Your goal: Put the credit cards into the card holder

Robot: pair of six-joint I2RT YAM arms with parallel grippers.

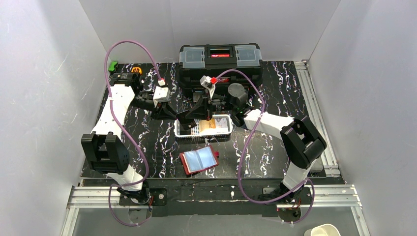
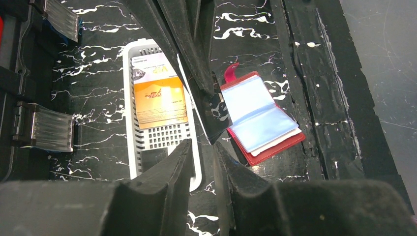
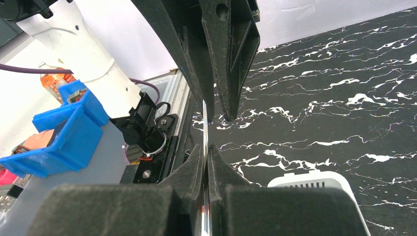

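Note:
A black card (image 1: 186,121) is held above the basket by my right gripper (image 1: 192,117), which is shut on it. In the left wrist view the card (image 2: 214,115) is seen at a slant, its corner close to the tips of my left gripper. That gripper is part open, with a gap between its fingertips; in the right wrist view the card (image 3: 205,128) points edge-on toward the left gripper's fingers (image 3: 227,98). The red card holder (image 1: 199,160) lies open on the table, showing pale blue sleeves. More cards (image 2: 160,93), orange and white, lie in the white basket.
Behind the basket (image 2: 129,113) stands a black toolbox (image 1: 221,64) with clear-lidded compartments. Orange scissors (image 1: 136,70) lie at the back left. Bare table surrounds the card holder on both sides.

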